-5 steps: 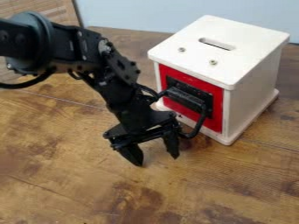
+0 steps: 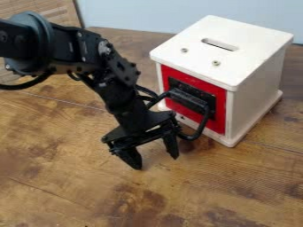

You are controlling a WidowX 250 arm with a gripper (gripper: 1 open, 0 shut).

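Observation:
My black gripper (image 2: 153,153) hangs low over the wooden table, pointing down, its two fingers apart with nothing seen between them. Just behind it and to the right stands a white box (image 2: 257,89) with a slot and two bolts on top. Its red front panel (image 2: 189,79) carries a black fitting (image 2: 190,99), with a rigid black looped handle sticking out from it towards the gripper.
The wooden table (image 2: 106,199) is clear in the foreground and to the right of the gripper. A pale wall and a light board stand at the back left, partly hidden by the arm.
My arm and gripper have shifted very slightly; the box has not moved.

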